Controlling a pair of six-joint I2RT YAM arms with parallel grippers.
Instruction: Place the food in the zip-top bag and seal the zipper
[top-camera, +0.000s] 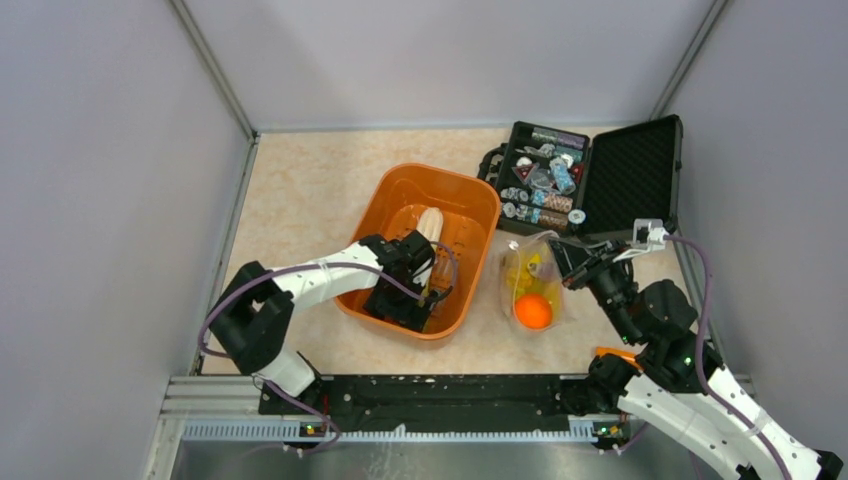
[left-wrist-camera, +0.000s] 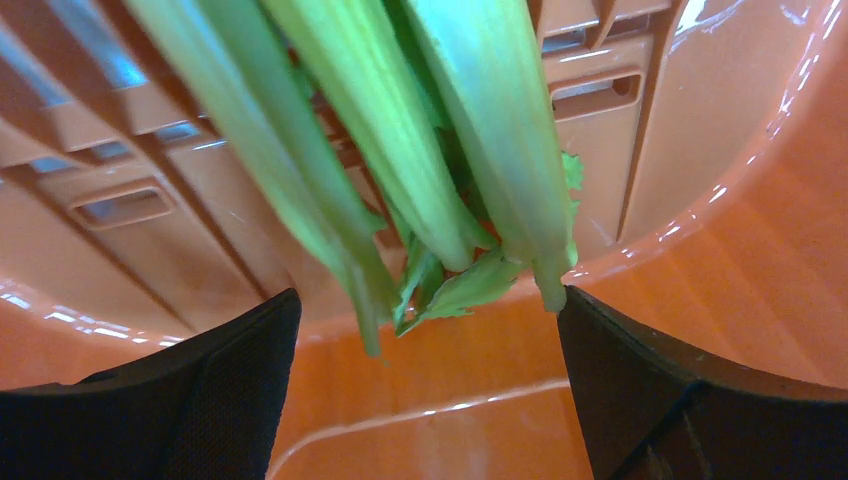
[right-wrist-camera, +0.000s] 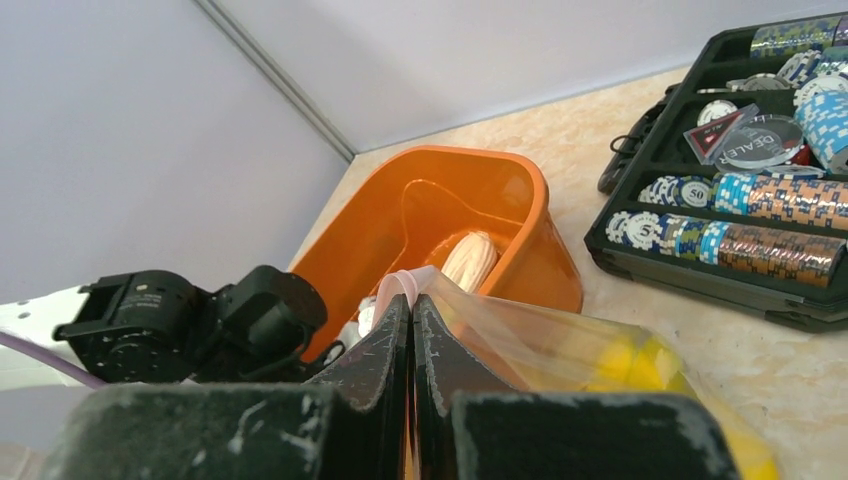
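Note:
In the left wrist view my left gripper is open, its dark fingers (left-wrist-camera: 640, 390) spread to either side of the lower ends of the green celery (left-wrist-camera: 490, 120). The stalks lie in the orange bin (top-camera: 478, 205); the left arm covers most of them from above. A clear bag (right-wrist-camera: 500, 320) stands on the table right of the bin, with an orange ball-shaped food (top-camera: 533, 310) and yellow items (right-wrist-camera: 640, 365) inside. My right gripper is shut on the bag's upper edge, whose film shows between its fingertips.
The pale base of the celery lies at the bin's far end. Behind the bag sits an open black case (top-camera: 545, 215) of poker chips. An orange piece (top-camera: 615, 353) lies near the right arm's base. Table left of the bin is clear.

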